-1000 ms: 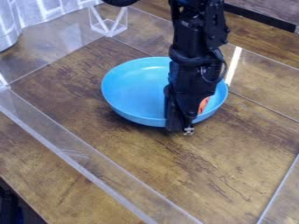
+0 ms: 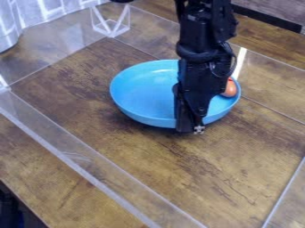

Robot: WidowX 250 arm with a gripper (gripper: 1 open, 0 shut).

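My black gripper [image 2: 193, 125] reaches down from the top over a blue bowl [image 2: 141, 93], its fingertips low at the bowl's front right; it looks shut, with nothing visible between its fingers. A small orange object [image 2: 230, 87] sits at the right side of the bowl, partly hidden behind the gripper.
The wooden table [image 2: 107, 169] is clear in front and to the right. A clear plastic strip runs along the left, a small clear stand [image 2: 110, 22] stands at the back left, and a white object [image 2: 6, 22] is in the top left corner.
The blue bowl has shifted a little to the right, and the orange object now shows farther right and higher, beside the gripper. The gripper has moved slightly.
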